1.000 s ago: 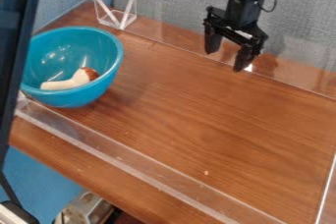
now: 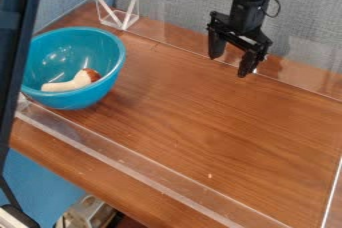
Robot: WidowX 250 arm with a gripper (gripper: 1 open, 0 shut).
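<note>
A black robot gripper (image 2: 230, 54) hangs at the back of the wooden table, right of centre, open with its fingers pointing down. At the left of the table a teal bowl (image 2: 94, 90) holds a pale elongated object (image 2: 62, 84) with a reddish-brown end. The gripper is well to the right of the bowl and apart from it.
A clear angular stand (image 2: 118, 16) is at the back left corner. Clear low strips run along the table's edges. The middle and front of the wooden table (image 2: 201, 132) are bare. A dark vertical frame crosses the far left of the view.
</note>
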